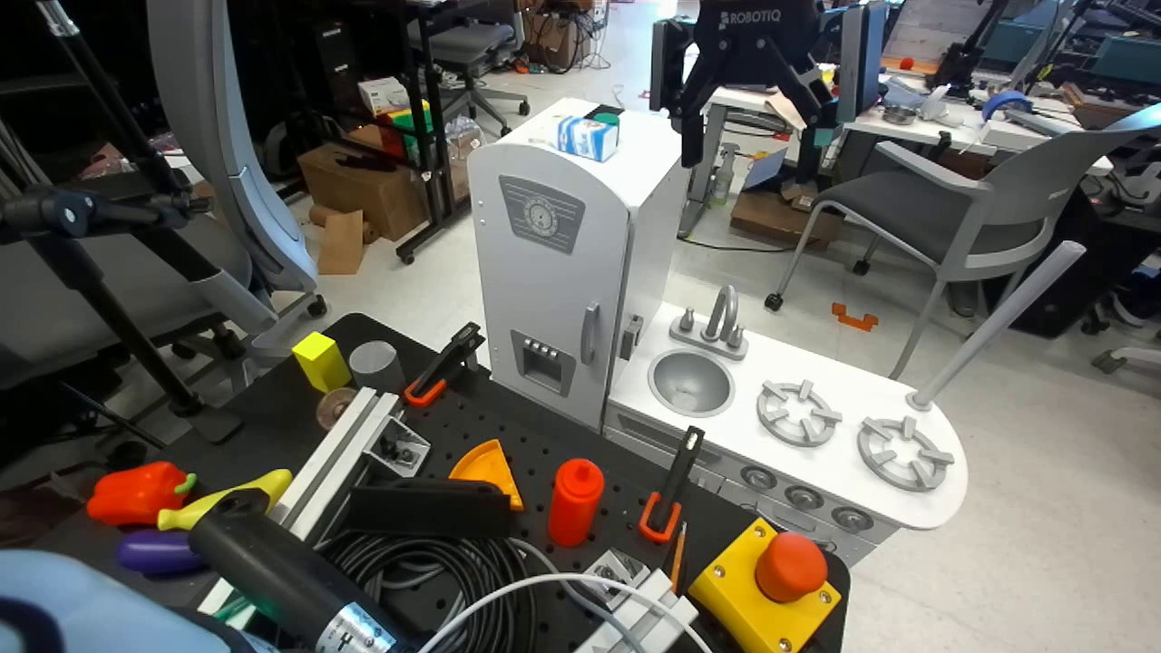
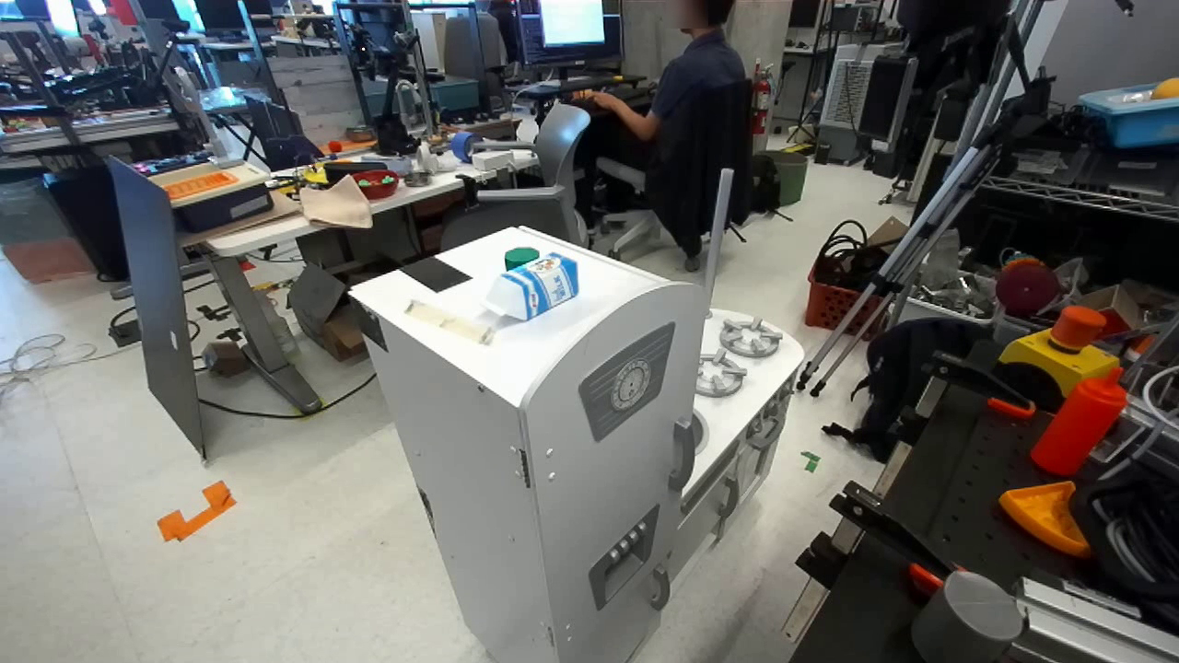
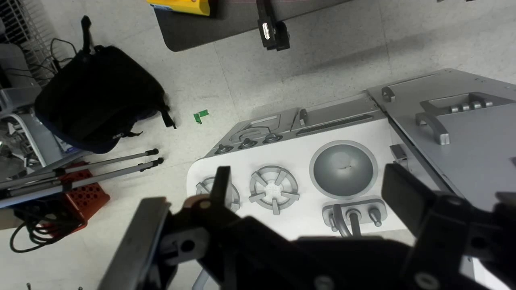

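Observation:
High above the toy kitchen, my gripper [image 1: 751,151] stands open, its two fingers wide apart and nothing between them. The wrist view has the dark fingers [image 3: 405,189] on either side, over the white counter. On the fridge top [image 2: 437,300] lies a blue and white milk carton [image 2: 543,285], on its side, with a green round object [image 2: 520,258] behind it. The grey sink [image 1: 692,383] and two stove burners [image 1: 800,414] are bare. The fridge door [image 1: 550,294] is closed. My gripper is out of sight in exterior view 2.
A black pegboard table [image 1: 533,462] in front carries a red bottle [image 1: 574,501], an orange wedge [image 1: 490,470], clamps, toy vegetables, coiled cables and a yellow box with a red button [image 1: 791,566]. A grey post [image 1: 999,325] rises from the counter's far end.

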